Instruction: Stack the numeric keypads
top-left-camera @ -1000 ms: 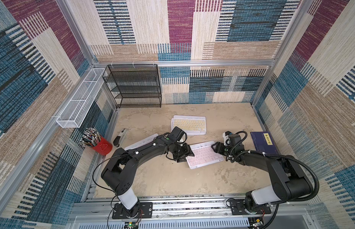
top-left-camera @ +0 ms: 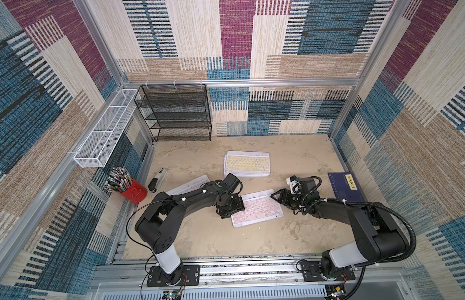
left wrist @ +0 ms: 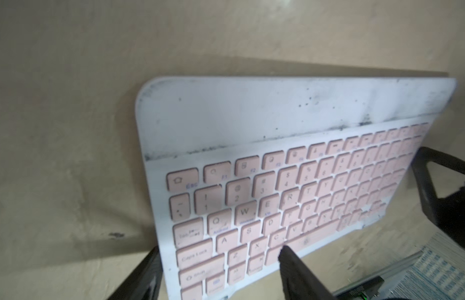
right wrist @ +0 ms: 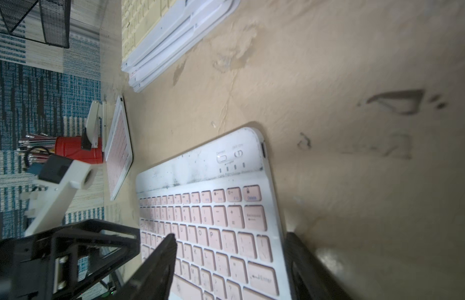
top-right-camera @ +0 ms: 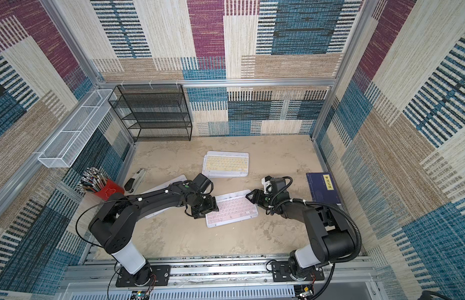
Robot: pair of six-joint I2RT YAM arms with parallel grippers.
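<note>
A pink-keyed white keyboard [top-left-camera: 257,209] lies flat at front centre, with my left gripper at its left end and my right gripper at its right end, both part open over the edges; whether the fingers touch it is unclear. Behind it sits a pile of white keyboards [top-left-camera: 246,163], the top one yellow-keyed. Another white keyboard [top-right-camera: 162,187] lies to the left, partly hidden by my left arm, and shows pink keys in the right wrist view.
A red pen cup [top-left-camera: 136,192] and a stapler [top-left-camera: 158,179] stand at the left, a blue book [top-left-camera: 342,186] at the right. A black mesh rack [top-left-camera: 173,112] is at the back. The back right of the table is clear.
The pink keyboard has shifted left and toward the front. Both grippers have moved the same way along with it.
</note>
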